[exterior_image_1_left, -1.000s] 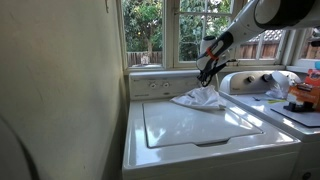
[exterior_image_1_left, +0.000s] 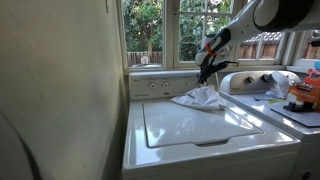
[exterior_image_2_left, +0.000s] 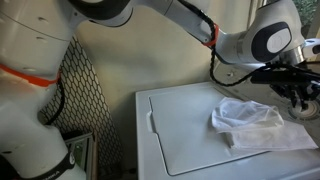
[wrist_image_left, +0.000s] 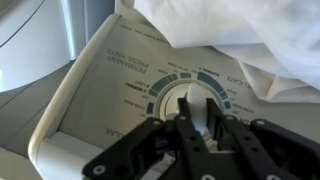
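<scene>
In the wrist view, my gripper is shut on a white control knob (wrist_image_left: 197, 108), which shows between its dark fingers. Around the knob runs a dial with blue-grey segments and printed settings on the washer's control panel (wrist_image_left: 115, 75). From exterior view 1, the gripper (exterior_image_1_left: 203, 77) is at the back right of the white washing machine (exterior_image_1_left: 205, 125), by its panel. A crumpled white cloth (exterior_image_1_left: 202, 98) lies on the back of the machine's top, just in front of the gripper. In exterior view 2 the gripper (exterior_image_2_left: 292, 92) partly hides the panel.
To the right stands a second white appliance (exterior_image_1_left: 262, 85) with knobs and an orange item (exterior_image_1_left: 303, 92) on top. A wall (exterior_image_1_left: 60, 90) borders the left side, and windows (exterior_image_1_left: 165, 35) are behind. Most of the washer's lid (exterior_image_2_left: 185, 125) is clear.
The arm and gripper have shifted only very slightly by the panel. The cloth lies in the same place.
</scene>
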